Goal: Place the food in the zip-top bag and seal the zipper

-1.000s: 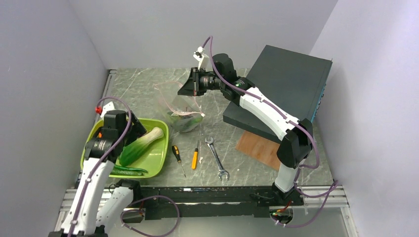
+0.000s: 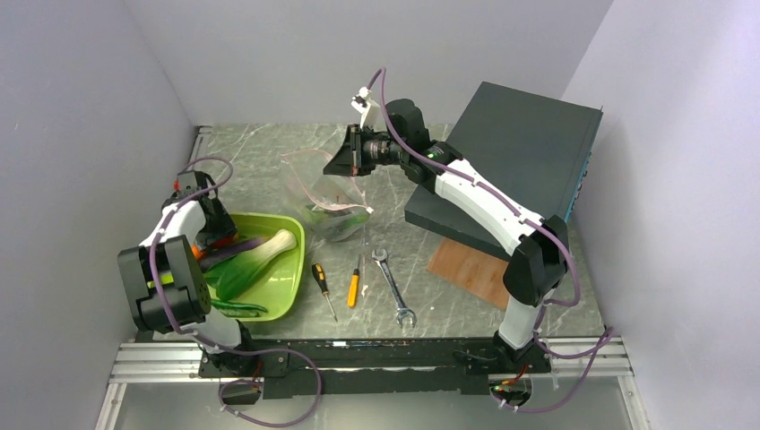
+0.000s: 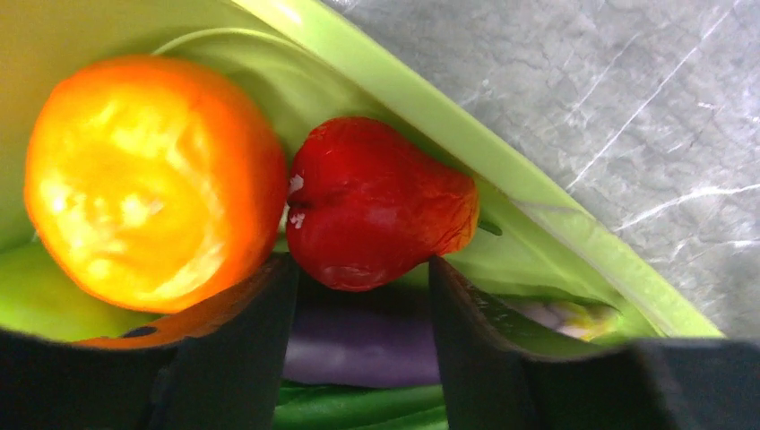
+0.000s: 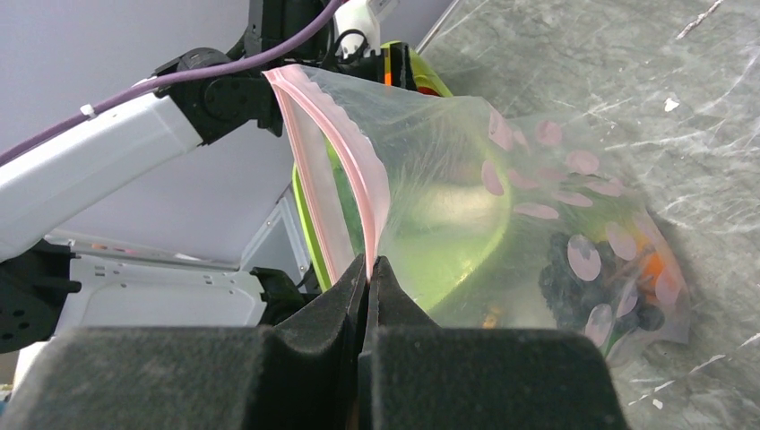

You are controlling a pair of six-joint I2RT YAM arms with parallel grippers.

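A green tray (image 2: 269, 296) of food holds a leek (image 2: 251, 269), an eggplant (image 3: 358, 345), a red pear (image 3: 376, 202) and an orange round vegetable (image 3: 152, 179). My left gripper hangs open over the red pear, its fingers at the pear's lower side. My right gripper is shut on the pink-edged zipper rim of the clear bag (image 4: 448, 179), holding it up with the mouth gaping. Some food shows inside the bag.
Two screwdrivers (image 2: 353, 288) and a wrench (image 2: 390, 282) lie right of the tray. A dark slab (image 2: 520, 161) on a wooden board fills the right. The bare counter is clear behind the tray.
My left arm has swung back and leftward from over the middle of the tray to its back left, by the red pear. The right arm and bag have hardly moved.
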